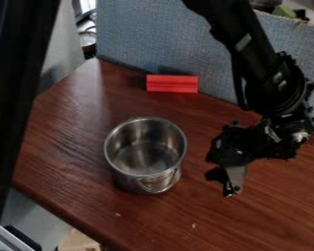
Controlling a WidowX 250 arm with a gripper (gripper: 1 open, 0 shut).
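Note:
A shiny steel pot [145,155], open at the top, stands upright on the dark wooden desk [81,137]. A red block [172,83] lies behind it, near the grey partition. My black gripper [228,178] hangs over the desk to the right of the pot, fingers pointing down, apart from it. How far the fingers are open, and whether anything is between them, I cannot tell.
A grey fabric partition [146,34] runs along the back of the desk. A dark vertical post fills the left edge of the view. The front and left of the desktop are clear; the desk's left edge drops away.

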